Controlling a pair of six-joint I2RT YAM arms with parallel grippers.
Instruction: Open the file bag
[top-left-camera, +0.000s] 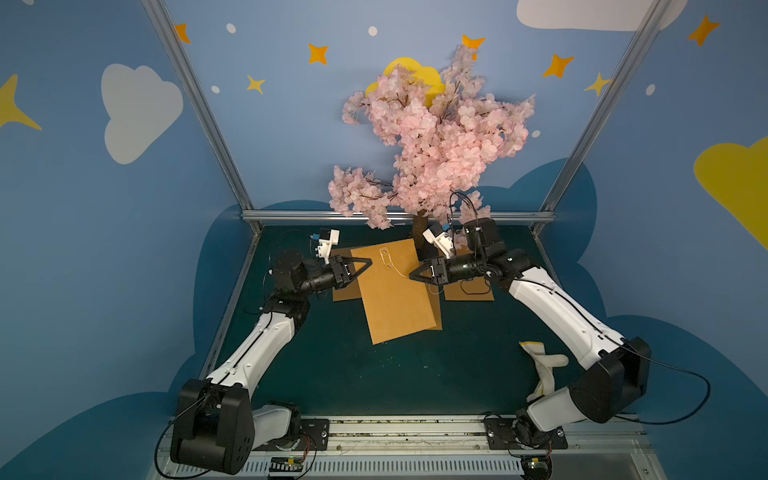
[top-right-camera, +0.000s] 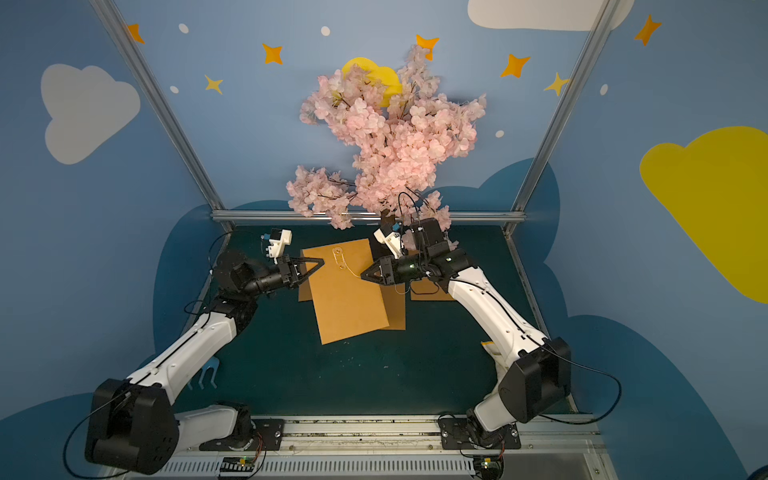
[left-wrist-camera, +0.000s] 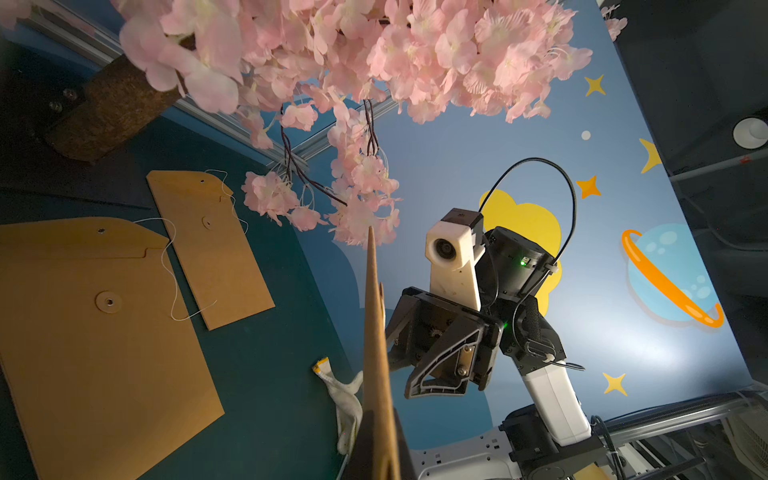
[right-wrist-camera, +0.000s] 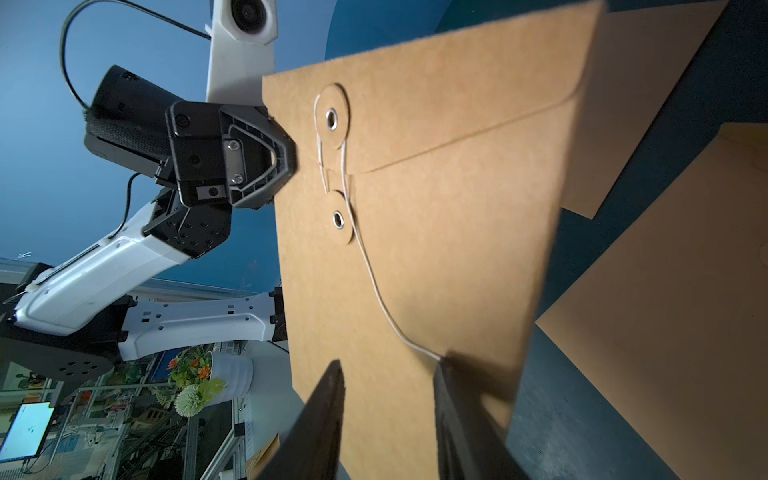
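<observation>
A kraft file bag (top-left-camera: 397, 296) (top-right-camera: 349, 296) is held up by its left edge in my left gripper (top-left-camera: 361, 267), which is shut on it; the left wrist view shows it edge-on. Its flap lies closed at the top, with two button washers (right-wrist-camera: 332, 118) and a white string (right-wrist-camera: 376, 296) running from them down toward my right gripper. That gripper stands open at the bag's face, right side, beside the string; in the right wrist view the string passes near one fingertip, and whether it touches is unclear.
More kraft bags (left-wrist-camera: 104, 344) (top-left-camera: 470, 290) lie on the dark green table behind and under the held bag. A pink blossom tree (top-left-camera: 432, 136) stands at the back. A white glove (top-left-camera: 544, 368) lies at the front right. The front middle of the table is clear.
</observation>
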